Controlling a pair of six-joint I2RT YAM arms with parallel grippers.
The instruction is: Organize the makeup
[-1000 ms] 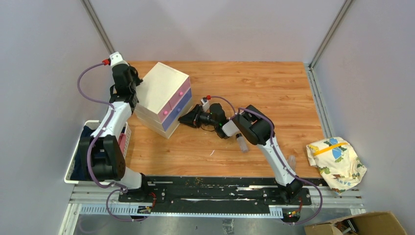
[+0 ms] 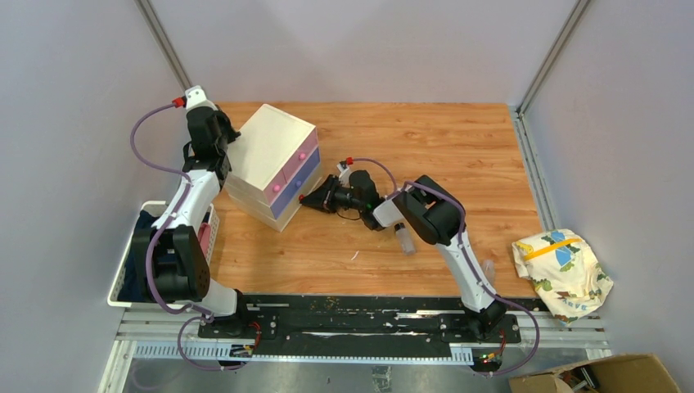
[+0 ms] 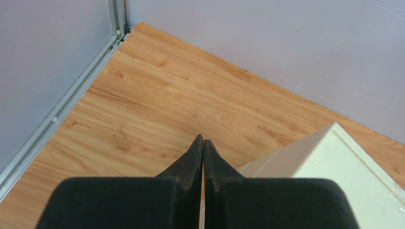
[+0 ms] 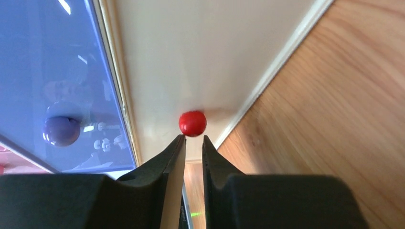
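Observation:
A cream box of drawers (image 2: 264,147) stands at the table's left, turned at an angle. Its drawer fronts are pink (image 2: 303,155), blue (image 2: 296,185) and, lowest, plain cream (image 4: 172,52). The cream front carries a red knob (image 4: 192,123) and looks closed. Just off this knob, my right gripper has its fingertips a little apart, with the knob beyond the tips rather than held. My left gripper is shut at the box's rear left side, with nothing visible between its fingers. Whatever is inside the drawers is hidden.
A small clear bottle (image 2: 404,239) lies by the right arm. A white basket (image 2: 214,237) with dark cloth stands under the left arm, and a patterned pouch (image 2: 563,274) sits at the right edge. The table's back right is free.
My right gripper has shifted very slightly away from the box, and the red knob now shows at its tips. The left arm and the box look unmoved.

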